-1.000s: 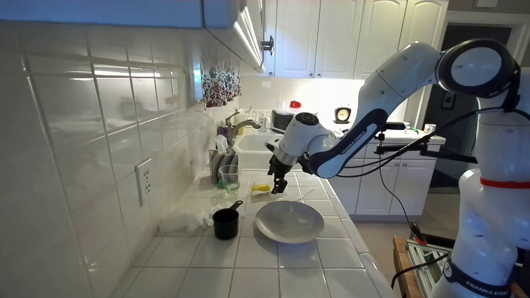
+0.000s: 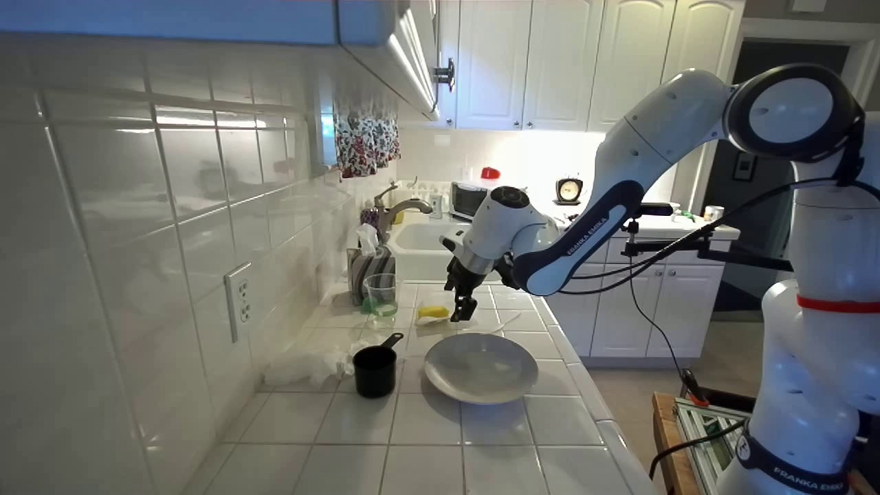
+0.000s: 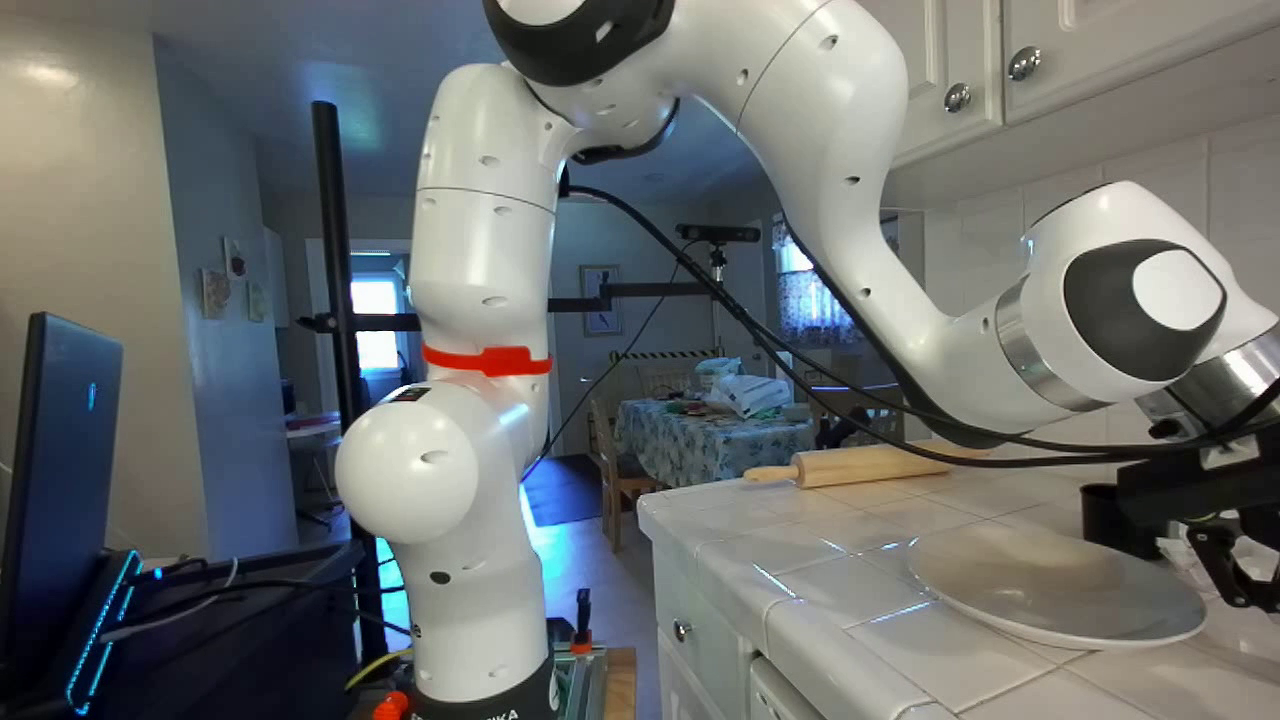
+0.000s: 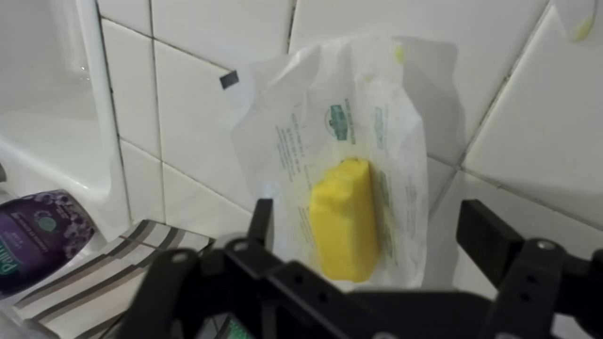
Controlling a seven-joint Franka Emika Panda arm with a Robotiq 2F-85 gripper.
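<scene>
A yellow block [image 4: 346, 223], looking like butter, lies on its unfolded white wrapper [image 4: 316, 124] on the tiled counter. From the side, the same yellow block [image 2: 432, 312] shows just left of my gripper [image 2: 463, 310], whose fingertips are above the counter. In the wrist view my gripper is open, one finger on each side of the block and nothing held. The block appears below the fingers, apart from both. A grey plate [image 2: 480, 368], bare on top, sits closer to the exterior camera, with a black measuring cup [image 2: 375, 370] left of it.
A clear plastic cup [image 2: 381, 297] and a striped tissue box [image 2: 360, 272] stand along the wall side. The sink [image 2: 418, 239] lies beyond, with a purple soap bottle [image 4: 42, 240] near it. A rolling pin [image 3: 870, 464] rests at the counter's other end. The front tiles are clear.
</scene>
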